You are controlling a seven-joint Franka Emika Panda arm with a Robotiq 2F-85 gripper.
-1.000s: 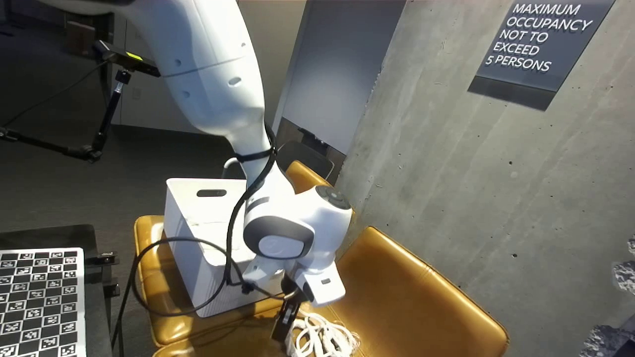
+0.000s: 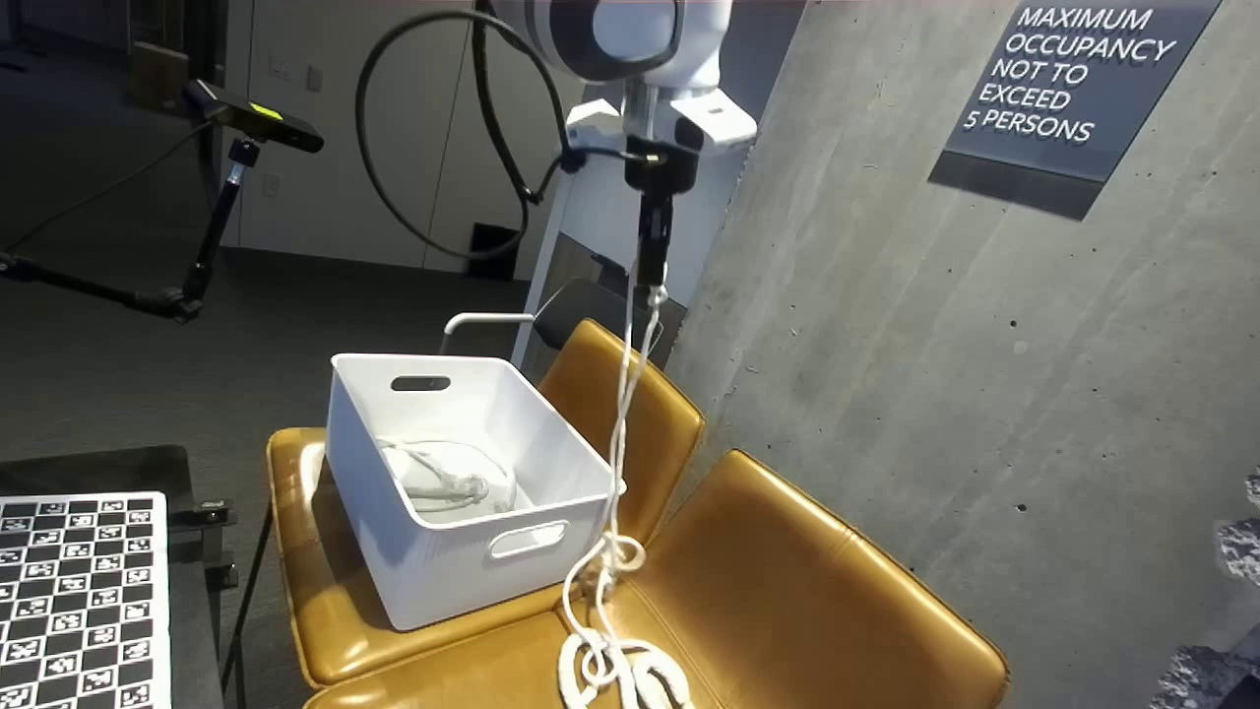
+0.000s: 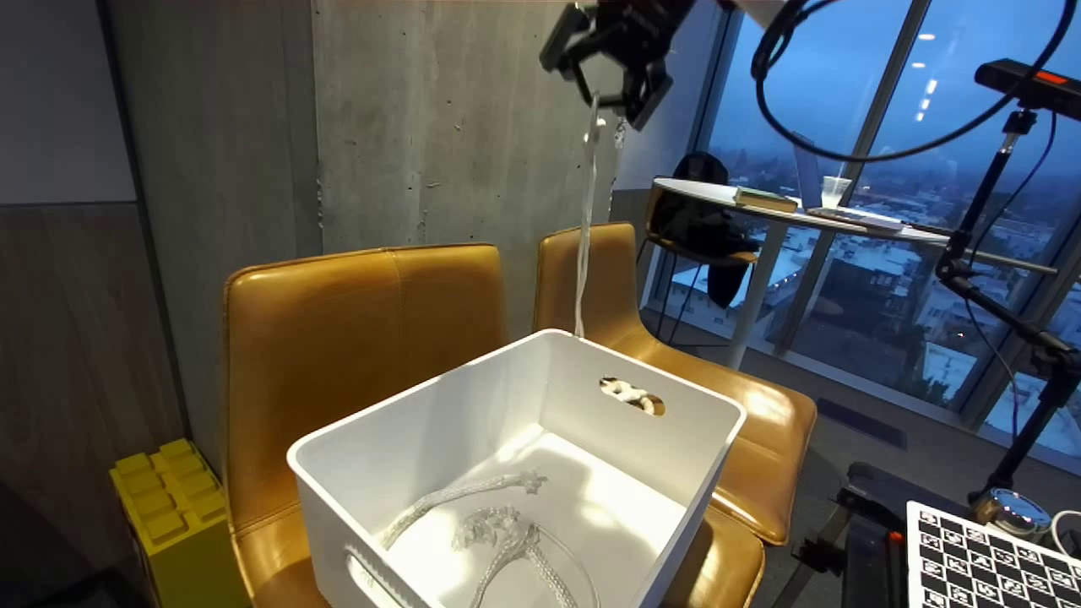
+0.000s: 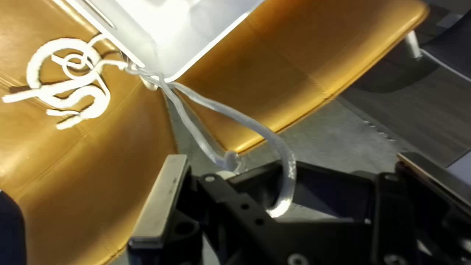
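High above the chairs, my gripper (image 2: 653,282) points down, shut on a thin white rope (image 2: 626,402). From the fingers the rope hangs in two strands past the corner of a white bin. Its lower part lies in loops and thicker coils (image 4: 70,81) on the tan seat beside the bin, as the wrist view shows. Up close, one strand (image 4: 254,123) curves round into the fingers. The white bin (image 3: 456,390) stands upright on the chairs, with several pale rope pieces (image 3: 456,493) lying on its floor.
Two tan chairs (image 2: 815,579) stand against a concrete wall (image 2: 980,390). A checkered board (image 2: 83,603) lies at the left in exterior view 1, with a camera on a jointed stand (image 2: 219,225) behind it. Air around the gripper looks clear.
The arm has risen from low beside the bin to high above it. A length of rope has been drawn up from the seat and now hangs from the gripper.
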